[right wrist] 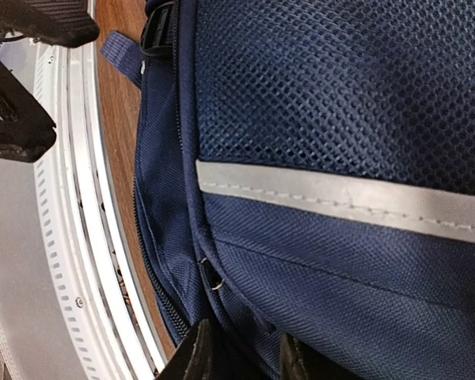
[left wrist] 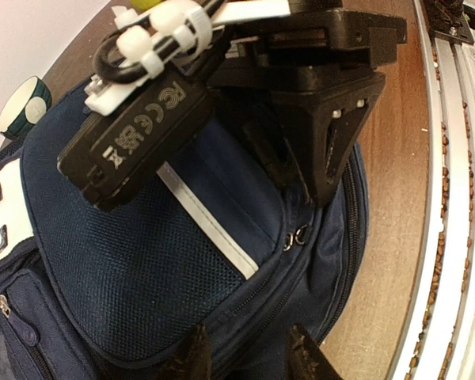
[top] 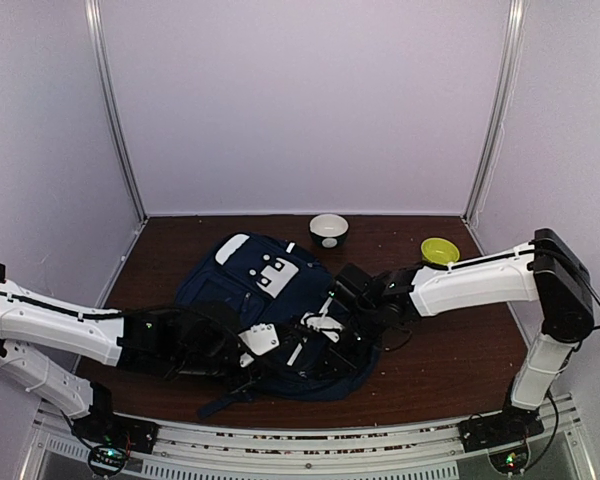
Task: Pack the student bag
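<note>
A navy backpack (top: 270, 275) with a white face patch lies flat across the middle of the table, also filling much of the left wrist view (left wrist: 127, 285). My left gripper stands open over the bag's lower zipper seam, its fingertips at the bottom of that view. My right gripper is open at the side seam, below a reflective strip (right wrist: 340, 198) and beside a zipper. In the top view the two wrists are over the left and right sides of the bag's front part, hiding the fingertips.
A white-and-dark bowl (top: 329, 231) and a yellow bowl (top: 439, 250) stand at the back. Bare wooden table (top: 460, 370) lies to the right and left of the bag. The metal rail (top: 310, 445) runs along the front edge.
</note>
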